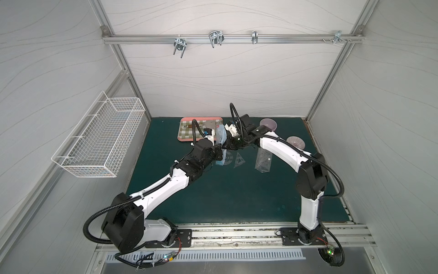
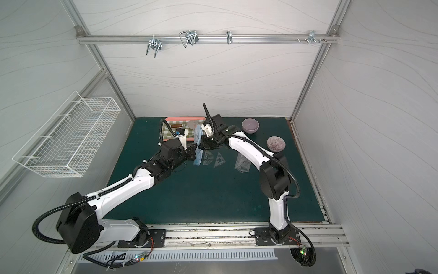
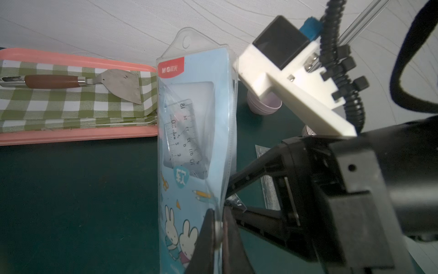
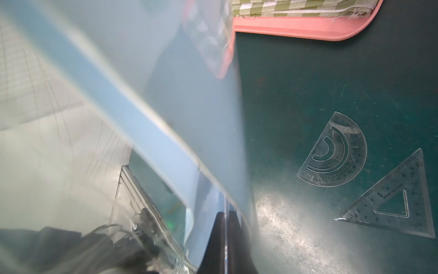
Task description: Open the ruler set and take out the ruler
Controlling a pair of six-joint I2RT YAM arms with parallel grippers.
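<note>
The light-blue ruler set package (image 3: 191, 114) stands upright between my grippers, clear rulers visible through its window. My left gripper is shut on the package at its lower part. My right gripper is shut on the package's edge from the other side, where its sheets stand apart in a blurred close view. A clear protractor (image 4: 346, 169) and a clear set square (image 4: 410, 205) lie on the green table.
A pink tray (image 3: 77, 139) with checked cloth and a spatula is behind. Two bowls (image 1: 267, 124) (image 1: 295, 142) and a clear plastic piece (image 1: 263, 159) are at the right. The front of the table is clear.
</note>
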